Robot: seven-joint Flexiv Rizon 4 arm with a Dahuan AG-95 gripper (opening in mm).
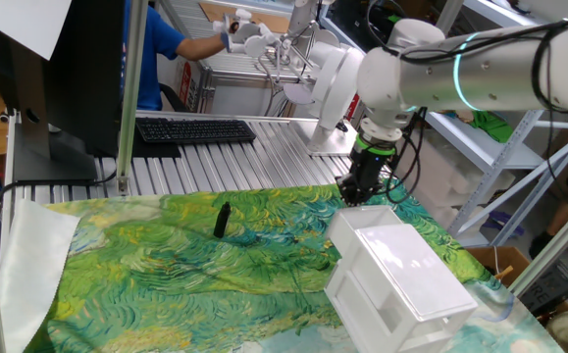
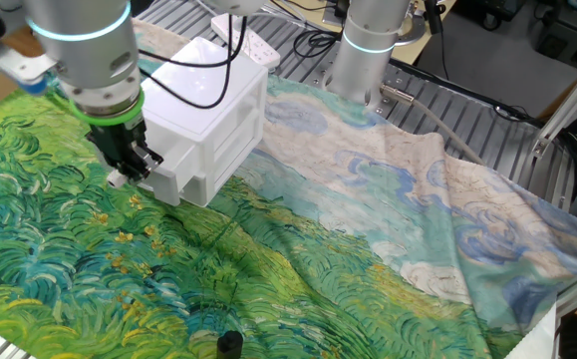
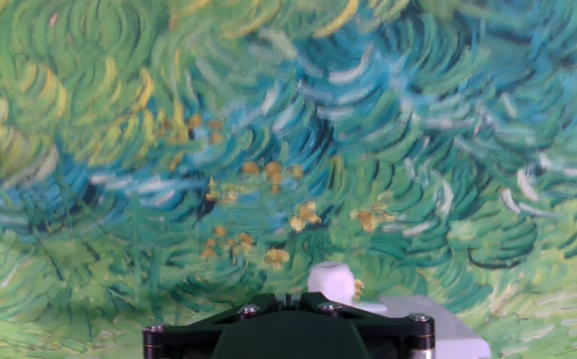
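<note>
A white drawer cabinet (image 1: pixel 416 270) stands on the painted cloth, its upper drawer (image 1: pixel 362 221) partly pulled out. My gripper (image 1: pixel 352 199) points down at the outer end of that drawer. From the other side, the gripper (image 2: pixel 146 172) is close to the drawer front (image 2: pixel 173 179), beside a small white knob (image 2: pixel 117 180). In the wrist view the dark fingers converge and look shut, with nothing visible between them. The white knob (image 3: pixel 331 282) shows just right of the fingertips; whether they touch is unclear. A black cylinder (image 1: pixel 223 221) stands upright away from the cabinet.
The swirl-patterned cloth (image 1: pixel 166 284) is mostly bare between the black cylinder and the cabinet. Behind it lie a keyboard (image 1: pixel 195 130) and a monitor (image 1: pixel 68 88). A person's arm (image 1: pixel 202 46) is in the background.
</note>
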